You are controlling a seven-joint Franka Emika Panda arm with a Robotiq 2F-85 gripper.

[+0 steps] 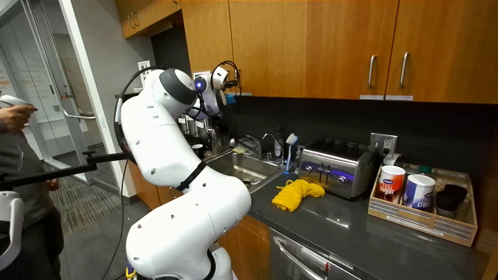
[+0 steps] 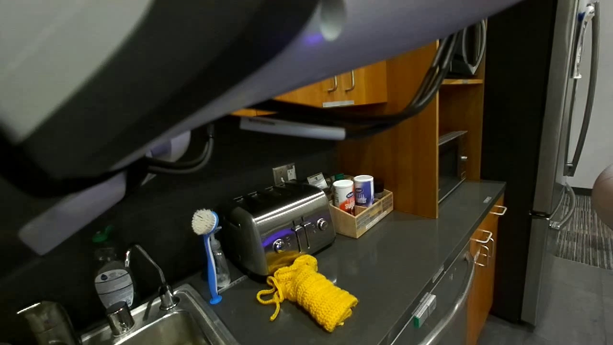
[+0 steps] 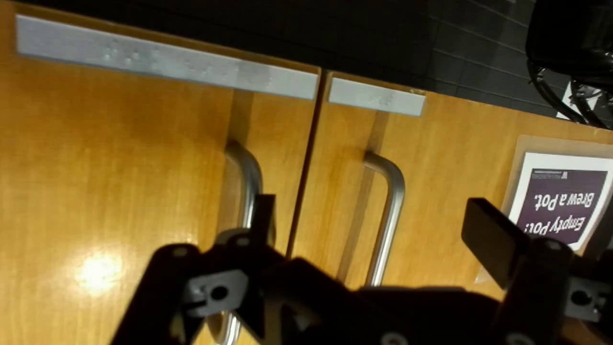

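Observation:
In the wrist view my gripper is open, its two dark fingers wide apart and nothing gripped. Beyond it are two wooden cabinet doors, both closed, each with a curved metal handle. The right handle (image 3: 393, 212) appears in the gap between the fingers, while the left handle (image 3: 248, 178) is partly covered by the left finger. Whether anything touches the handles I cannot tell. Exterior view 1 has the wrist (image 1: 212, 91) raised against the upper cabinets, left of the sink. From exterior view 2 the gripper is hidden behind the arm.
Below, the counter holds a sink (image 1: 240, 168), a yellow knitted bundle (image 1: 297, 194), a steel toaster (image 1: 335, 170) and a cardboard box (image 1: 422, 222) with canisters. A printed sign (image 3: 563, 198) hangs on the right-hand door. A person stands at far left.

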